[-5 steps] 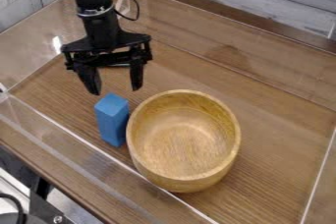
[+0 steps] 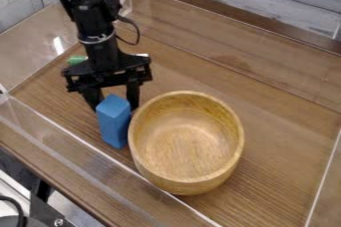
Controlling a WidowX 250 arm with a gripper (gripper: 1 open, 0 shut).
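Note:
My black gripper (image 2: 114, 90) is low over a blue block (image 2: 114, 121), its fingers reaching down around the block's top; whether they touch it I cannot tell. The block stands upright on the wooden table, against the left side of a large oval tan bowl (image 2: 186, 141), which is empty.
Behind the arm at the left, a small green object (image 2: 76, 60) is partly hidden. The wooden table (image 2: 260, 52) is clear to the right and at the back. A clear edge strip runs along the front left.
The gripper has come forward and down over the top of the blue block. The block and bowl look unmoved.

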